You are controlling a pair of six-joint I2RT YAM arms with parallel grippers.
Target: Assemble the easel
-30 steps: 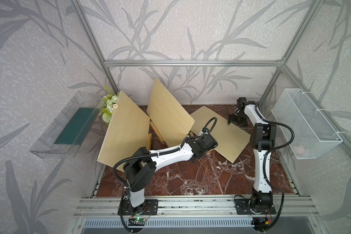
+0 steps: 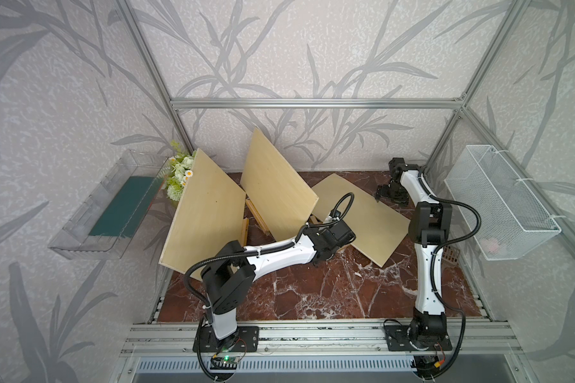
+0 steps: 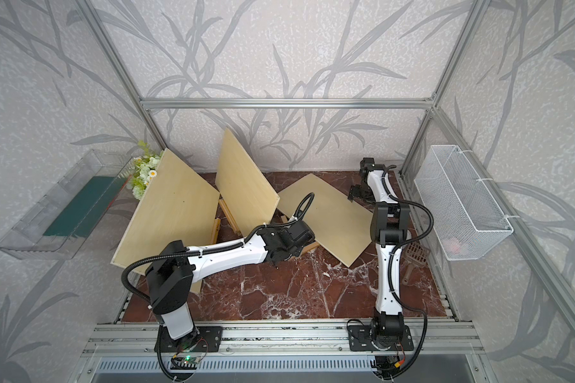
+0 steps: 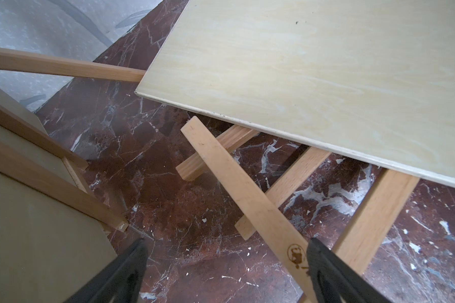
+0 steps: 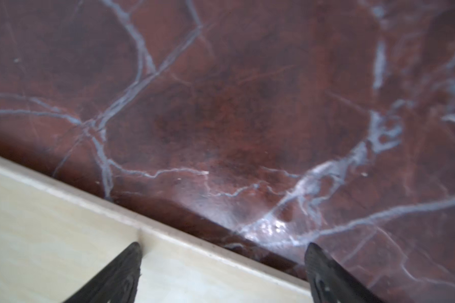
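Note:
Two pale plywood boards (image 2: pixel 204 204) (image 2: pixel 274 178) lean upright at left and centre, and a third board (image 2: pixel 361 217) lies tilted low on the right over wooden bars. In the left wrist view my left gripper is open above loose wooden bars; a bar with a logo (image 4: pixel 237 186) runs beneath it, not visibly gripped. My right gripper stands open over the back right edge of the low board, whose rim crosses between its fingers in the right wrist view.
A wire basket (image 2: pixel 501 210) is on the right wall. A clear tray (image 2: pixel 89 242) and flowers (image 2: pixel 179 172) are at the left. The front middle of the marble floor is mostly clear.
My right gripper has shifted very slightly to the right near the board's back edge. The left arm and the boards look unchanged.

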